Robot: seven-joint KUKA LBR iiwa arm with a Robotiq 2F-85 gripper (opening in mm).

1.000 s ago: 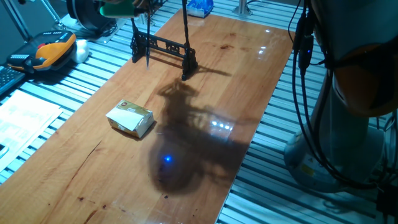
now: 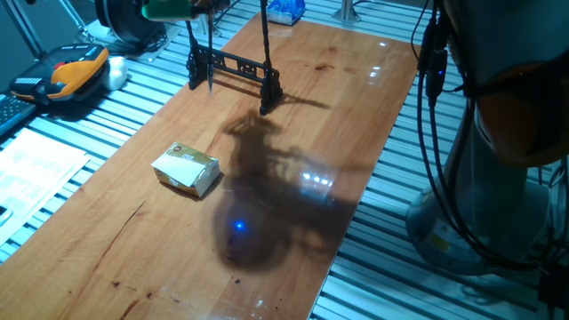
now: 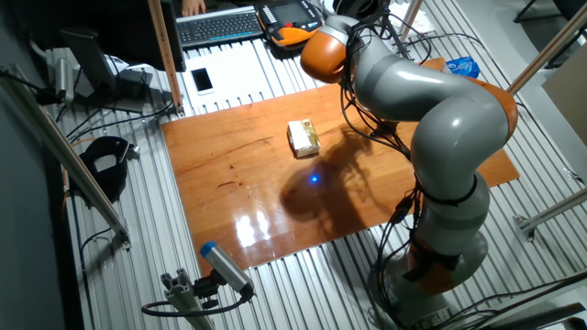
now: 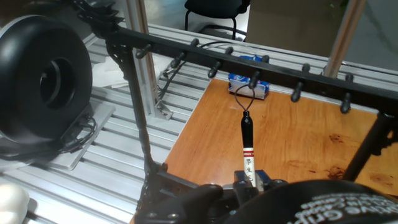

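Note:
A calligraphy brush (image 4: 248,143) with a black upper end, red band and white lettered shaft stands upright in the wrist view. My gripper is at the bottom of that view, shut on the shaft; the fingertips are partly hidden by the gripper's dark body. The brush's cord loop reaches up to the hooks of a black rack (image 4: 205,57). Whether the loop goes round a hook or only overlaps it, I cannot tell. In exterior view 1 the brush (image 2: 211,67) points tip down before the rack (image 2: 236,64), whose top is out of frame.
A small white-and-gold box (image 2: 185,169) lies on the wooden board (image 2: 98,258), nearer the camera than the rack. A blue packet (image 4: 250,84) sits behind the rack. The board's near part is clear. The arm (image 3: 440,137) reaches over the board.
The brush tip has risen very slightly in exterior view 1, and the arm's shadow has shifted a little. The rack and box have stayed put.

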